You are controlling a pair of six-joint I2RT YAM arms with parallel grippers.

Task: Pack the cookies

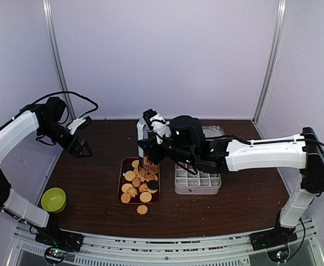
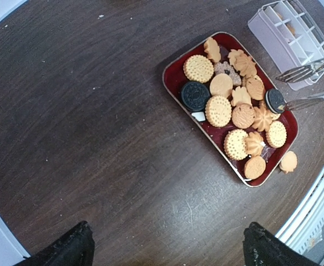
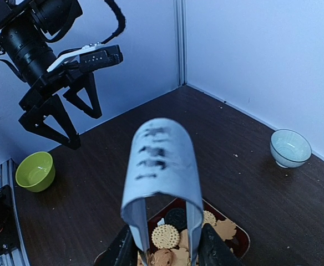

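Note:
A red tray [image 1: 120, 189] of mixed cookies [image 2: 218, 111] sits mid-table; one cookie [image 1: 142, 209] lies outside it. The white compartment box [image 1: 197, 189] stands to its right, a few cookies inside in the left wrist view. My right gripper [image 1: 147, 145] is shut on pale tongs [image 3: 159, 166], whose metal ends [image 2: 303, 72] hang over the tray. Whether they hold a cookie I cannot tell. My left gripper [image 1: 77, 147] stands open and empty, left of the tray.
A green bowl [image 1: 53, 200] is at the front left. A light blue bowl [image 3: 290, 145] stands at the back, hidden by my right arm in the top view. The table's left back area is clear.

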